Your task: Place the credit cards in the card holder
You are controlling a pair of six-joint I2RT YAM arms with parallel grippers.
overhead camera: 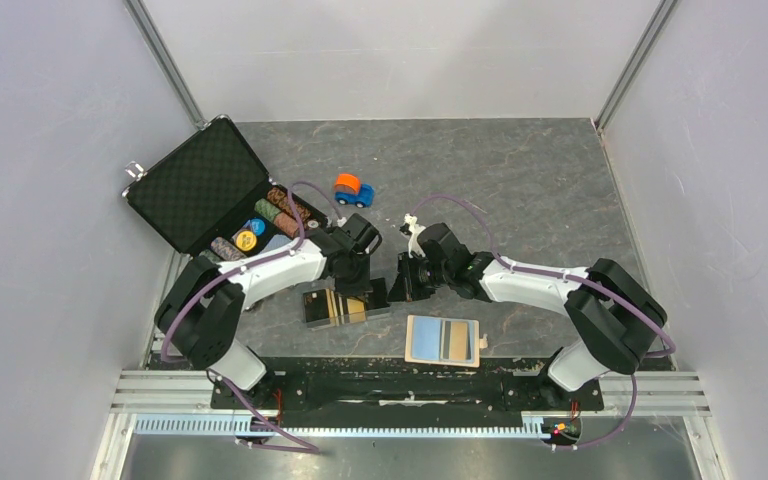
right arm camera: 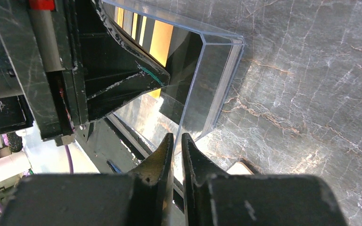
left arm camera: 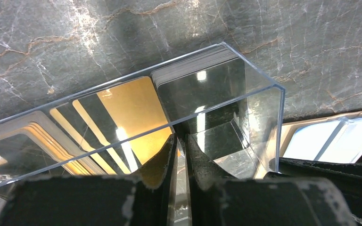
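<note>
A clear card holder (overhead camera: 334, 318) lies at table centre-left, filled with black, gold and striped cards. In the left wrist view, gold cards (left arm camera: 139, 110) sit mid-holder and a stack of black cards (left arm camera: 202, 80) lies at its right end. My left gripper is shut at the holder's front wall, nothing visible between its fingers. At the holder's right end, my right gripper is shut with its tips at the clear wall's edge. Its fingers hide the exact contact. The left gripper's dark finger (right arm camera: 122, 75) covers part of the cards in the right wrist view.
An open black case (overhead camera: 205, 185) with chip rolls stands at the back left. Near it is a toy truck (overhead camera: 353, 190). A wooden tray (overhead camera: 442, 362) with blue and tan parts lies front right of the holder. The back right of the table is clear.
</note>
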